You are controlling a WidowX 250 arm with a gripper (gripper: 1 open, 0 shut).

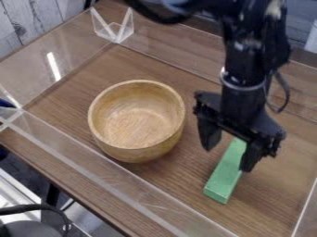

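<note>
My black gripper (pixel 229 137) hangs from the arm at the upper right, its dark fingers spread on either side above a green block (pixel 224 182). The block lies lengthwise on the brown table, its far end partly behind the gripper; whether the fingers touch it cannot be told.
A round wooden bowl (pixel 135 115) sits left of the gripper. A clear plastic object (pixel 114 26) stands at the back left. Clear rails or edges run along the lower left and right. The table's front and back are otherwise largely free.
</note>
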